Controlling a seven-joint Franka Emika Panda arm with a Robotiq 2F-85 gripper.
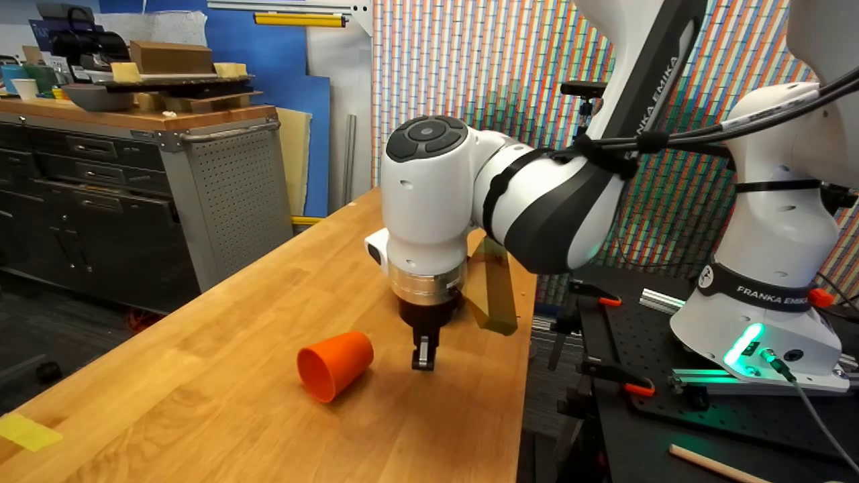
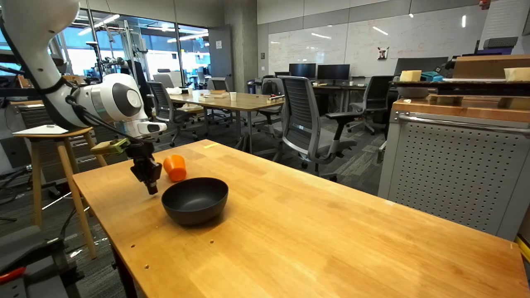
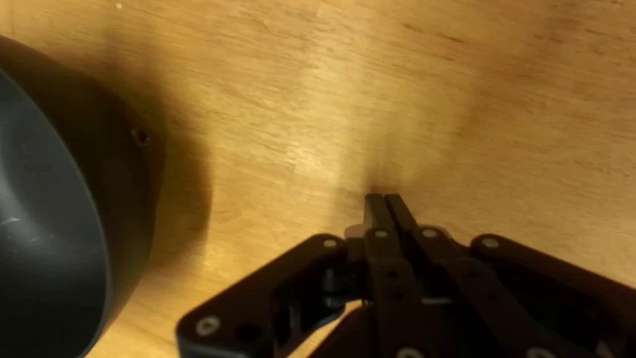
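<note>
An orange cup lies tipped on its side on the wooden table, its mouth facing down-left in exterior view 1. Just to the right of it, apart, my gripper points down close above the tabletop. In the wrist view the gripper is shut, its two fingers side by side, and nothing shows between them. A dark bowl stands at the left of that view, clear of the fingers. Exterior view 2 has the cup behind the bowl, with my gripper on their left. The wrist view does not include the cup.
The table is bare over most of its length beyond the bowl. Its edge runs close on the arm's side. A strip of yellow tape marks the far left end in exterior view 1.
</note>
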